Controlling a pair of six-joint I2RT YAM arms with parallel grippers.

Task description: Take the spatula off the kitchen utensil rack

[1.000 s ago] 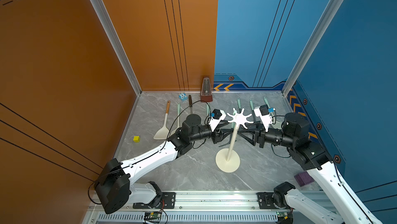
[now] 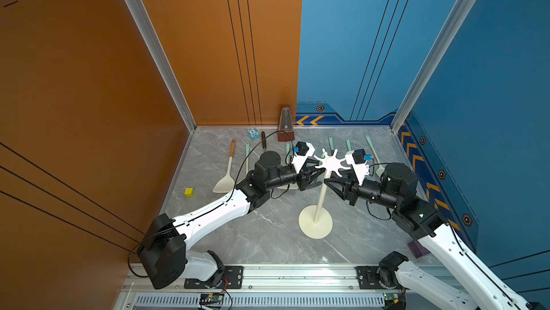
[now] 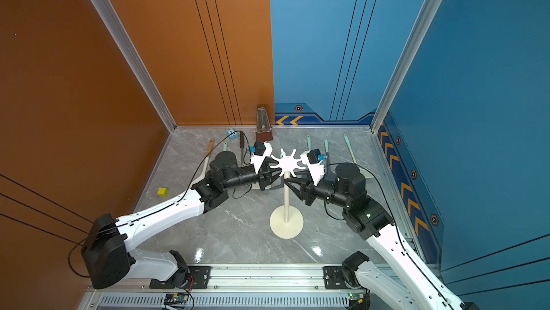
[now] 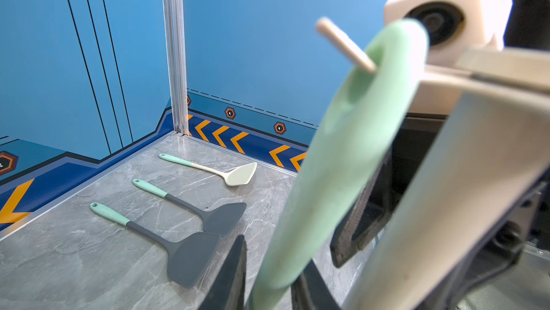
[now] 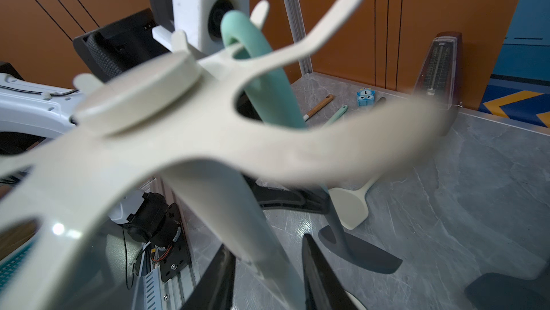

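Note:
The off-white utensil rack [image 2: 315, 222] stands upright mid-table, its arms spread at the top. From one arm hangs a spatula by the loop of its mint-green handle; its dark grey blade [image 5: 362, 255] hangs below in the right wrist view. My left gripper is part open around the handle's lower part, one finger on each side. On the rack's other side, my right gripper is shut on the rack's pole [image 5: 235, 218], below the arms. The exact contact of the left fingers with the handle is hard to tell.
Dark grey spatulas [image 4: 194, 258] and a cream one [image 4: 240, 173] lie on the table at the right. More utensils, including a wooden-handled turner [image 2: 224, 183], lie left. A metronome [image 2: 286, 124] stands at the back and a yellow cube [image 2: 189, 192] at the left. The front table is clear but for a purple block at the right.
My right gripper has moved left onto the rack's pole and shut on it. The left gripper has shifted slightly right and up towards the rack. The rack's top has tilted very little.

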